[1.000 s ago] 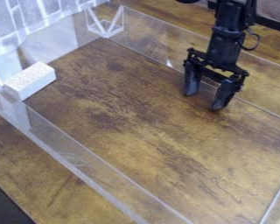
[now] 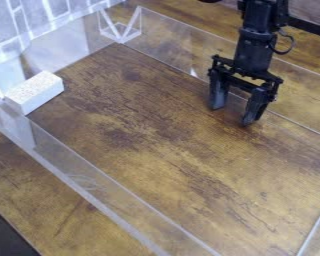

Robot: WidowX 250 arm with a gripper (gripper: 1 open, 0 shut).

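My black gripper [image 2: 234, 106] hangs low at the right of the enclosure, near the clear right wall, its two fingers apart with no object visible between them. A white block [image 2: 33, 92] lies at the far left of the wooden floor, against the clear left side, well away from the gripper.
Clear plastic walls [image 2: 89, 180] bound the wooden floor [image 2: 143, 140]. The middle and front of the floor are bare. A pale draped surface [image 2: 29, 25] is at the back left.
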